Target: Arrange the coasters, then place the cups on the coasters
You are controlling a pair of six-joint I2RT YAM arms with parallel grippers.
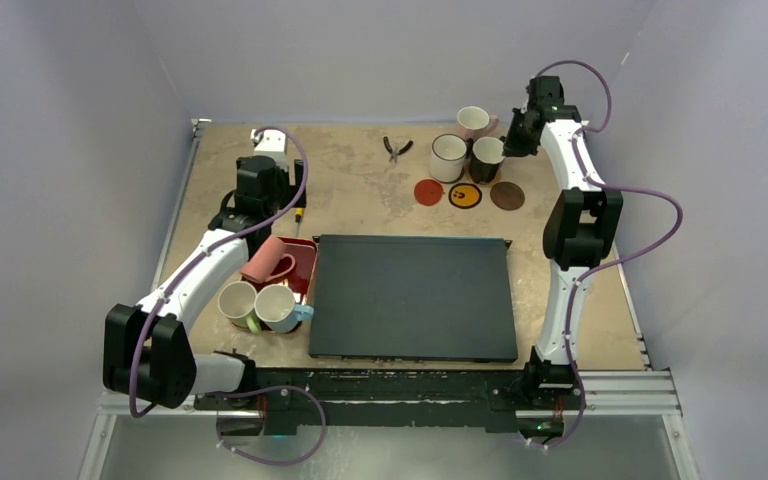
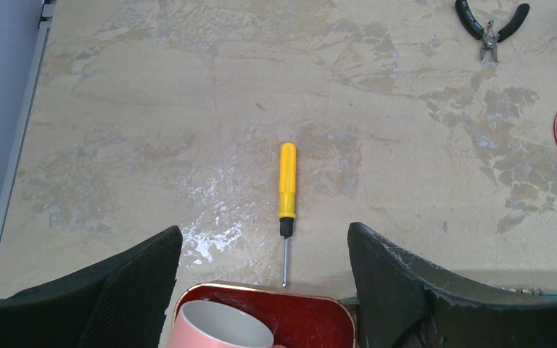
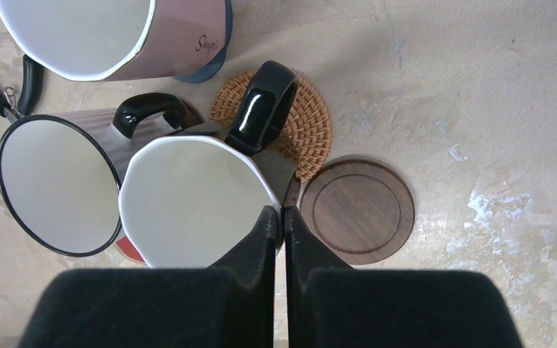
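Observation:
In the right wrist view my right gripper is shut on the rim of a black cup with a white inside (image 3: 188, 206). The cup's black handle (image 3: 261, 109) reaches over a woven coaster (image 3: 312, 134); whether its base touches anything is hidden. A brown wooden coaster (image 3: 357, 210) lies bare beside it. From above, a smiley coaster (image 1: 466, 195) and a red coaster (image 1: 428, 192) show in front of the cups. Far to the left, my left gripper stands open above the table, nothing between its fingers.
A white cup with a dark rim (image 1: 448, 158) and a pink cup (image 1: 473, 122) crowd the held one. Pliers (image 1: 397, 149) and a yellow screwdriver (image 2: 287, 181) lie on the table. Several mugs sit around the red tray (image 1: 302, 262). A dark panel (image 1: 415, 300) fills the front middle.

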